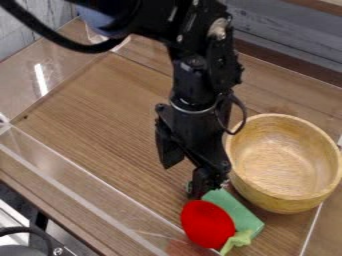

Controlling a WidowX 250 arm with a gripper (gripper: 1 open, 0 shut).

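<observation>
My black arm hangs from the top centre, its gripper (187, 165) low over the wooden table, just left of a wooden bowl (278, 150) and at the upper end of a green block (235, 210). A red strawberry-like object (206, 222) with a pale green top lies against the block's lower left. The fingertips are dark and overlap; I cannot tell whether they are open or shut, or whether they touch the block.
The table's left and middle (94, 120) are otherwise clear. A grey wall runs along the back right, and a cable curves at the lower left edge.
</observation>
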